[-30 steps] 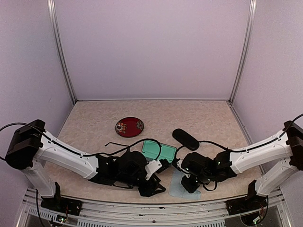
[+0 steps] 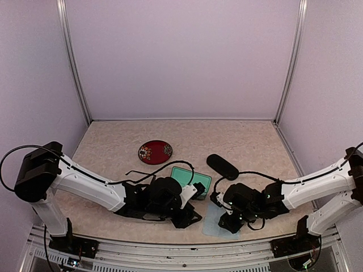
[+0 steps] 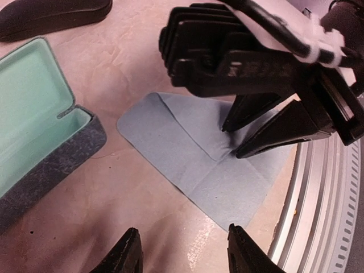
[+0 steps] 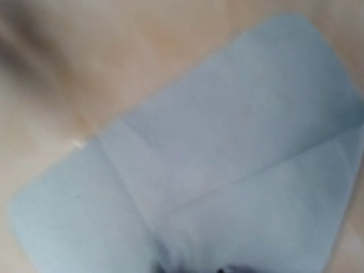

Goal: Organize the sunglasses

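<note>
A pale blue-grey cloth [image 2: 214, 222] lies creased on the table near the front edge. My right gripper is down at the cloth, its fingers a little apart; folds run toward its tips in the right wrist view. Left of the cloth, my left gripper stands open with bare table between its fingers. A dark box with a teal lining [image 3: 34, 142] lies open behind the grippers. Behind the left arm, a thin dark strip [image 2: 138, 172] shows, perhaps part of the sunglasses; the rest is hidden.
An elongated black case [image 2: 223, 167] lies behind the right arm. A red flowered plate [image 2: 155, 152] sits farther back on the left. The back of the table is otherwise clear. A metal rail [image 2: 170, 245] runs along the front edge.
My left gripper has shifted slightly right and away from the front edge. The right gripper has moved slightly toward the front over the cloth. The box, black case and plate have not moved.
</note>
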